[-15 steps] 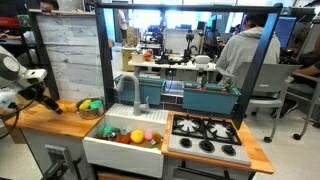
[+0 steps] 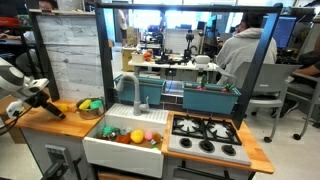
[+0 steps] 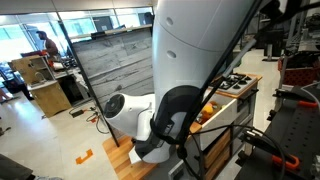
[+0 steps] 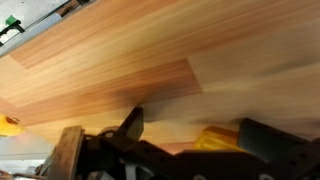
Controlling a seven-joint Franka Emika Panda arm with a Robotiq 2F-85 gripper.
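In the wrist view my gripper is open above the wooden counter [image 4: 150, 85]. A yellow-orange object [image 4: 216, 139] shows at the bottom, close against the inner side of the right finger [image 4: 265, 140]; most of it is hidden by the gripper. Exterior view 1 has the gripper [image 2: 56, 110] low over the counter's left end, with orange-yellow items [image 2: 66, 105] just beyond it. What lies under the fingers is too small to tell there.
Right of the gripper stands a bowl [image 2: 82, 112] with green and yellow things. Further right come a white sink [image 2: 112, 152] holding colourful toy food, a tall faucet [image 2: 138, 95] and a stove [image 2: 205, 138]. A wood-plank wall [image 2: 70, 50] rises behind.
The arm has come down at the counter's left end, bringing the gripper closer to the wooden surface. The bowl and the sink's contents look unmoved.
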